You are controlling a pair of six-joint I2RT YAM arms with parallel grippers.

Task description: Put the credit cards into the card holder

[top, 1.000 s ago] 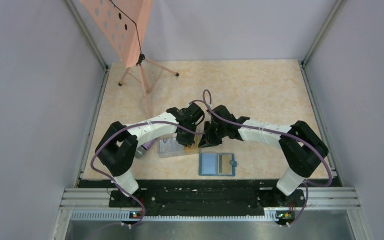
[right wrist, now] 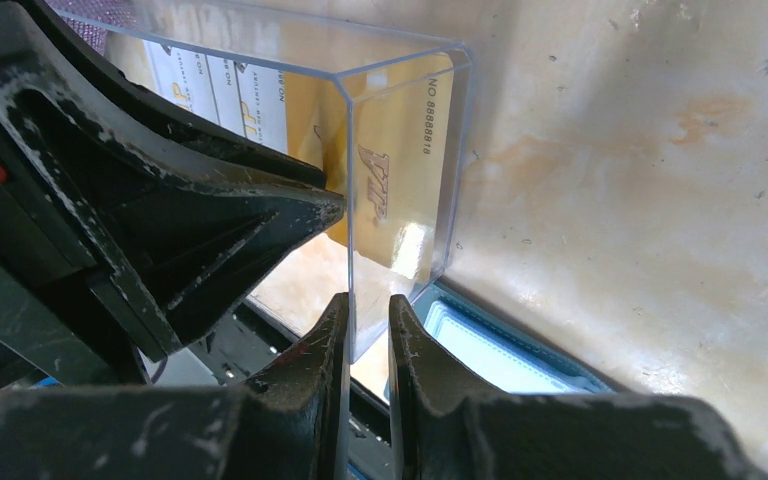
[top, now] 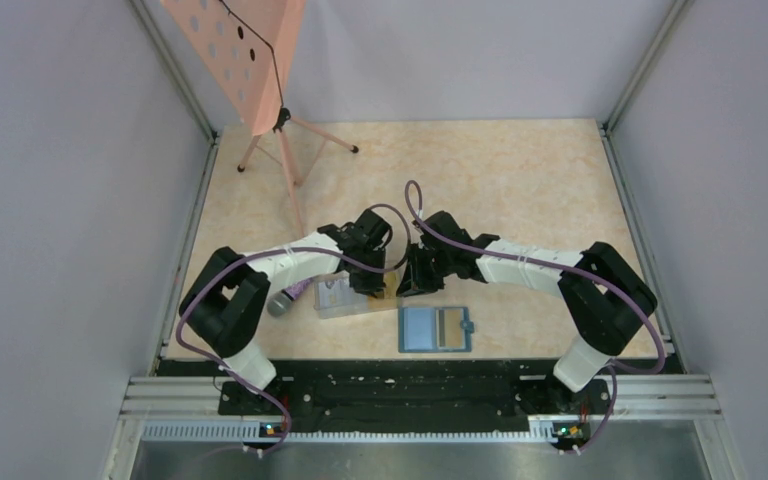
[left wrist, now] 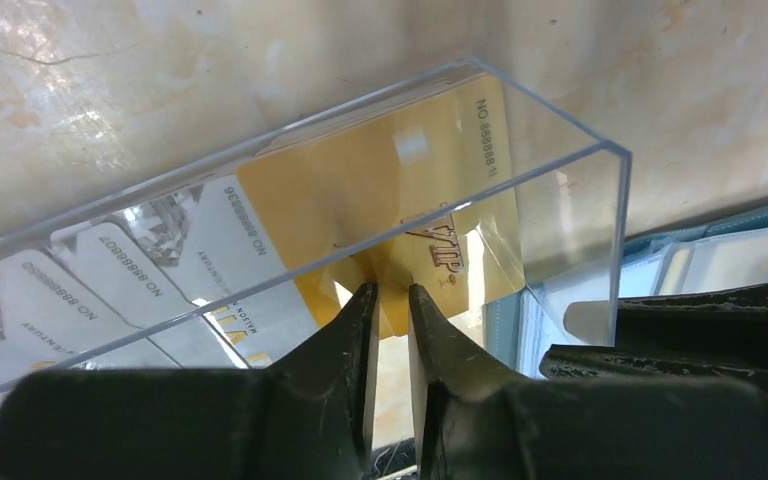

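A clear plastic box (top: pixel 342 310) holds gold cards (left wrist: pixel 380 180) at its right end and several white cards (left wrist: pixel 220 240) toward the left. My left gripper has its fingertips down at the gold cards, a narrow gap between them; no card shows clamped there. My right gripper is shut on the clear end wall of the box. In the right wrist view, the left gripper's dark fingers (right wrist: pixel 300 210) reach over the box close to that wall. The blue card holder (top: pixel 403 331) lies open just in front, one gold card (top: pixel 453 328) in its right side.
A purple-and-grey bottle (top: pixel 282 301) lies left of the box. Behind the arms stands a pink easel (top: pixel 285 150) at the back left. The back right of the table (top: pixel 500 175) is clear.
My left gripper has shifted a little to the left over the box, its arm swinging left too. The right arm, box and holder look unmoved.
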